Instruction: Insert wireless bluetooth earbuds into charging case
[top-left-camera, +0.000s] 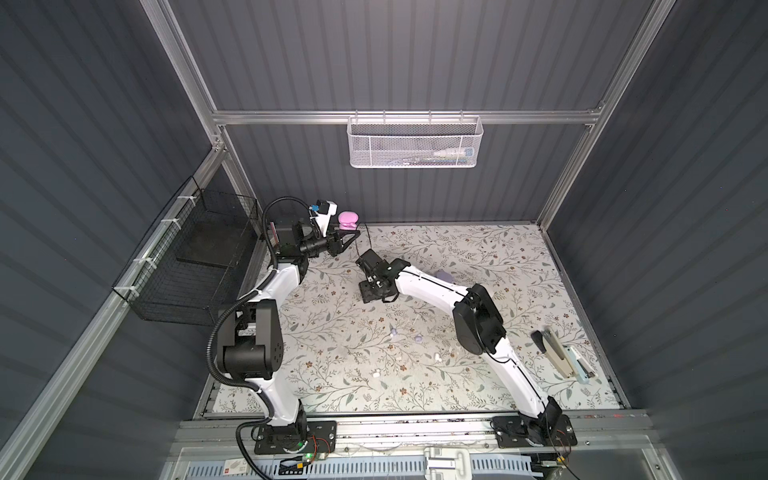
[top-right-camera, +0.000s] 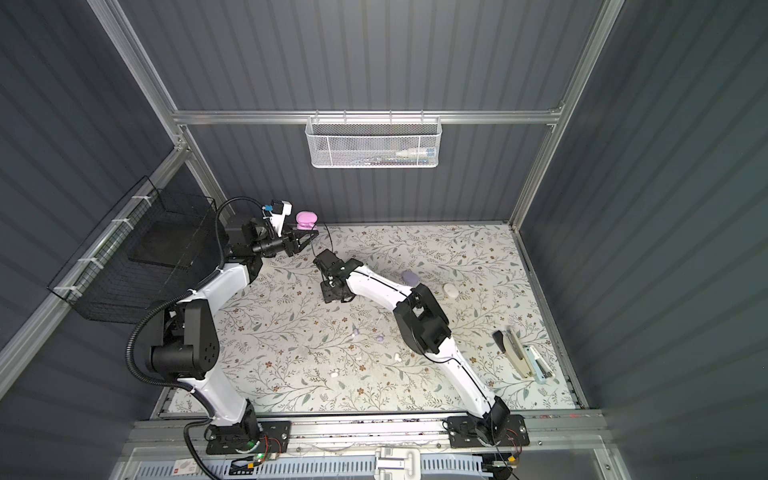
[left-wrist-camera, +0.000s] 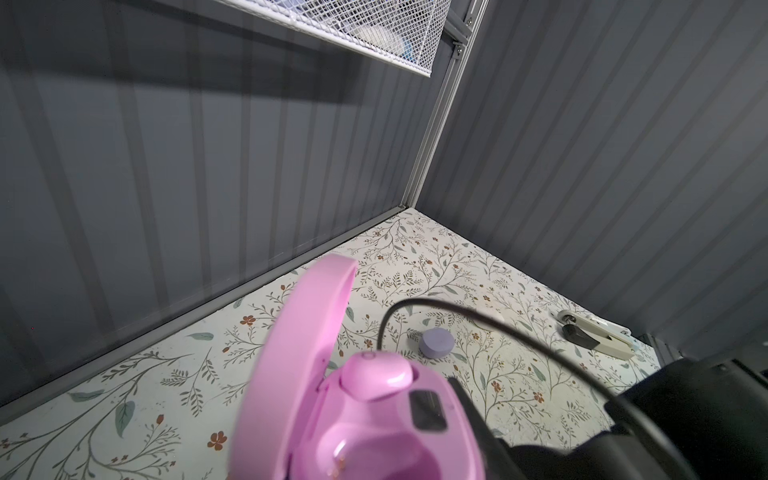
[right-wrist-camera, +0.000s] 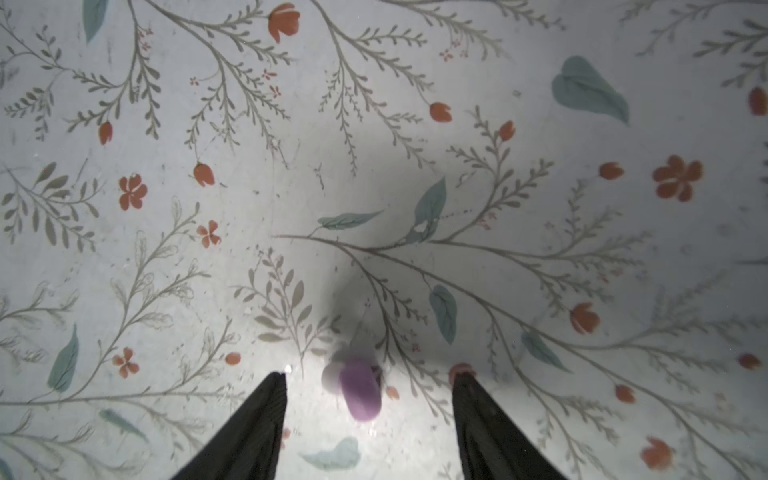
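At the back left, my left gripper (top-left-camera: 350, 239) is shut on the pink charging case (top-left-camera: 348, 217), held off the table. In the left wrist view its lid (left-wrist-camera: 292, 368) stands up, and a rounded hollow shows inside the case body. The gripper's own fingers are hidden there. My right gripper points down over the table, its two fingers apart and empty. Between them in the right wrist view, lower down, is a small purple earbud (right-wrist-camera: 361, 392), slightly blurred. In the top left view small purple pieces (top-left-camera: 393, 330) lie in front of the right gripper.
Small white pieces (top-left-camera: 437, 357) lie nearer the front. A round purple object (top-right-camera: 410, 277) and a white disc (top-right-camera: 451, 291) sit behind the right arm. A stapler-like tool (top-left-camera: 557, 352) lies at the right edge. A mesh basket (top-left-camera: 414, 144) hangs on the back wall.
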